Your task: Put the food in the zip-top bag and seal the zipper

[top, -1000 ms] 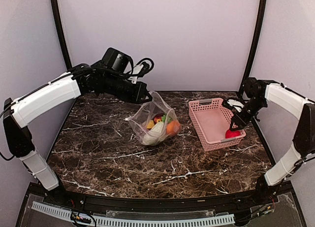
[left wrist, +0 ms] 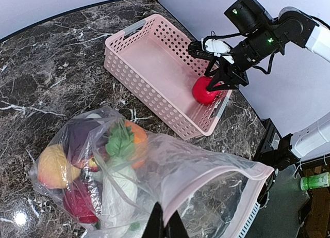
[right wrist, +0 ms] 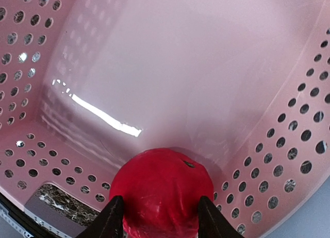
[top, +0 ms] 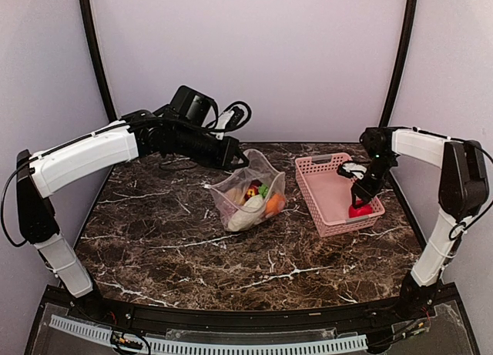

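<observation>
The clear zip top bag (top: 254, 170) stands mouth-open near the table's middle, with several foods inside. In the left wrist view these include a peach (left wrist: 54, 167), a white cabbage (left wrist: 119, 196) and green leaves (left wrist: 120, 140). My left gripper is shut on the bag's rim, holding it raised. Over in the pink basket (top: 325, 229), a round red food (right wrist: 160, 186) rests at the near right corner. My right gripper reaches down to it, fingers part open, one finger (right wrist: 116, 215) at each side. Whether the fingers press on it is unclear.
Perforated walls of the basket rise around my right gripper; the rest of its floor is empty. Bare dark marble table (top: 154, 239) lies left of and in front of the bag, and a narrow strip separates bag and basket.
My right gripper has moved down and left onto the red food. The left gripper has shifted slightly right and lower, and the bag's rim has moved with it.
</observation>
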